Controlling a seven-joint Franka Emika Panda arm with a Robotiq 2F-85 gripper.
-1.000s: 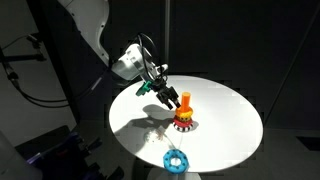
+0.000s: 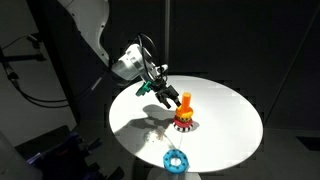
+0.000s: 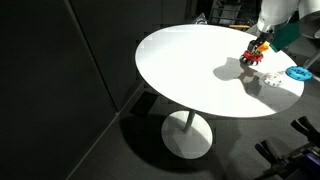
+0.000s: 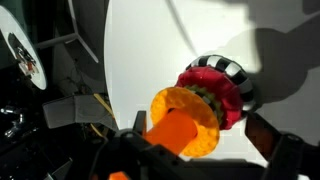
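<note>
A stacked ring toy stands upright on the white round table, its orange post sticking up above yellow, red and black-and-white layers. Beside it on the left, my gripper hangs open, close to the toy. From above, in the wrist view, the yellow ring and the red ring lie in the space between the two dark fingers. Whether either finger touches the toy cannot be told. The toy is also seen near the table's far right in the second exterior view.
A blue ring lies at the table's near edge, and a small pale object sits left of it. Much of the white table to the toy's right is bare.
</note>
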